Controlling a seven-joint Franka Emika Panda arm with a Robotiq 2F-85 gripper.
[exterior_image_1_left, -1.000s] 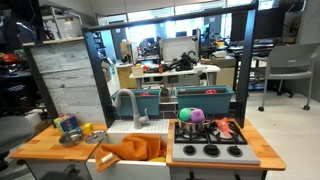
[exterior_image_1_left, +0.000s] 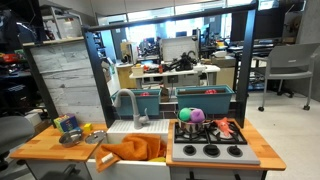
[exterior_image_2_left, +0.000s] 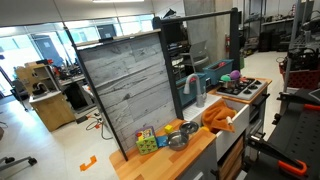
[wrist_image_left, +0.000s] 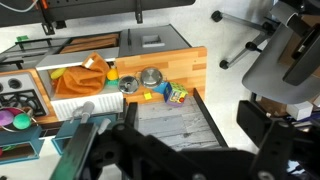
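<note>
In the wrist view my gripper hangs high over the counter, its dark fingers wide apart and nothing between them. A metal bowl and a metal lid (wrist_image_left: 151, 76) rest on the wooden counter below. Beside them stand a colourful box (wrist_image_left: 178, 93) and small yellow items (wrist_image_left: 158, 90). An orange cloth (exterior_image_1_left: 130, 149) lies crumpled in and over the white sink (exterior_image_1_left: 119, 127). On the stove (exterior_image_1_left: 212, 151) a pot (exterior_image_1_left: 189, 129) holds a green round thing (exterior_image_1_left: 183, 115) and a purple one (exterior_image_1_left: 197, 116). Something pinkish-red (exterior_image_1_left: 224, 127) lies to their right.
Behind the sink rises a grey faucet (exterior_image_1_left: 134, 105). Blue-grey bins (exterior_image_1_left: 205, 98) line the counter's back. A grey wood-plank panel (exterior_image_2_left: 132, 83) and black frame posts (exterior_image_1_left: 243, 65) bound the workspace. Bare wooden counter (exterior_image_1_left: 262, 150) shows right of the stove.
</note>
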